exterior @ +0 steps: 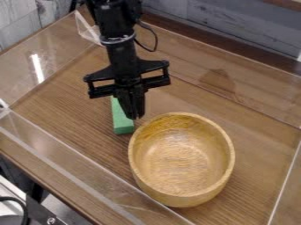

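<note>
The black arm reaches down from the top of the view, its gripper (pixel 134 108) hanging just above a green block (pixel 121 123) on the wooden table. The fingertips are small and dark, and appear shut, with nothing visible held between them. The block lies against the left side of a large yellow bowl (pixel 180 183), partly behind the gripper from this angle; whether the fingers touch it I cannot tell.
The wooden table (pixel 233 105) is clear to the right and behind the bowl. A clear edge strip runs along the left and front, with dark cables at the bottom left corner.
</note>
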